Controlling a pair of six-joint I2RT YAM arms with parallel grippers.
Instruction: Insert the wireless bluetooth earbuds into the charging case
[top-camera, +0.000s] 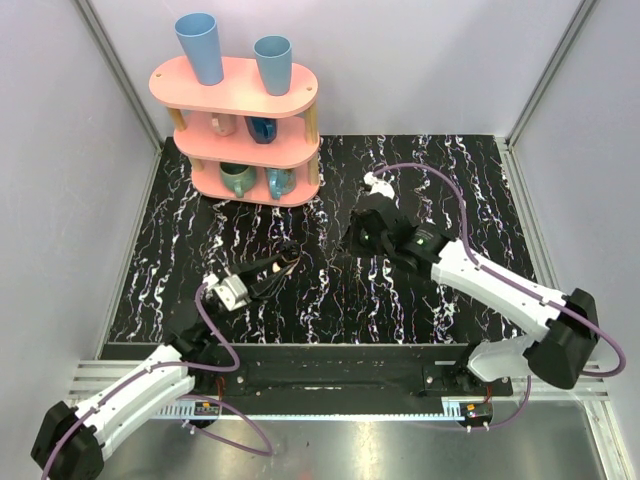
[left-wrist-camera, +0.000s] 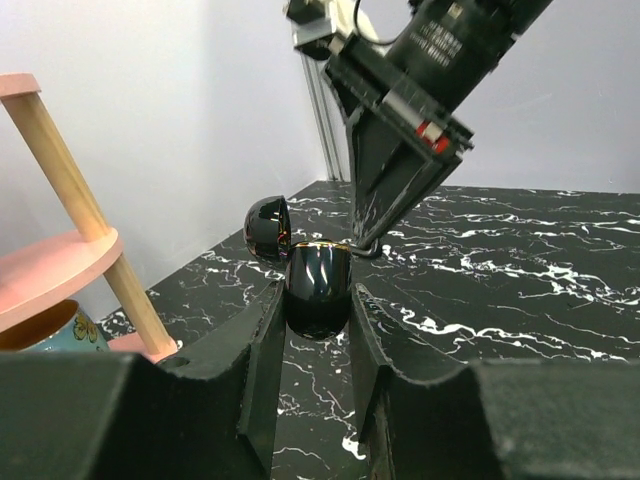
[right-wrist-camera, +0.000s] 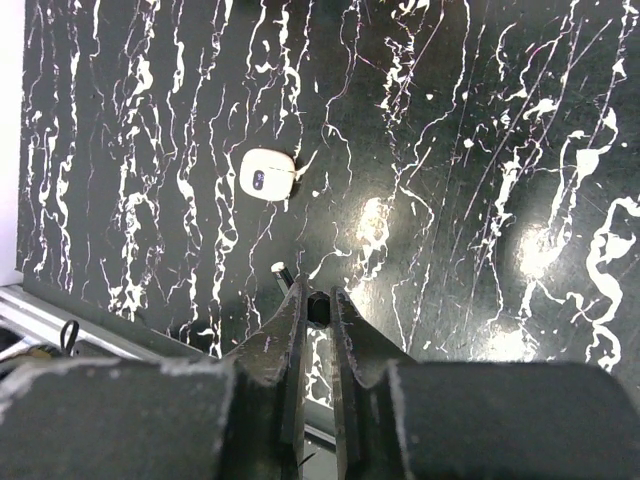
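Observation:
My left gripper (top-camera: 283, 264) is shut on the glossy dark charging case (left-wrist-camera: 318, 285), whose lid (left-wrist-camera: 266, 228) stands open. In the top view my right gripper (top-camera: 353, 243) hangs to the right of the case, apart from it. In the right wrist view its fingertips (right-wrist-camera: 297, 310) are close together, with a small dark object around them; whether it is held or lies beyond is unclear. A white square object (right-wrist-camera: 267, 174) with a small dark display shows above the fingertips in that view.
A pink three-tier shelf (top-camera: 233, 90) with cups and mugs stands at the back left. The black marbled table (top-camera: 440, 170) is mostly clear on the right. White walls border it.

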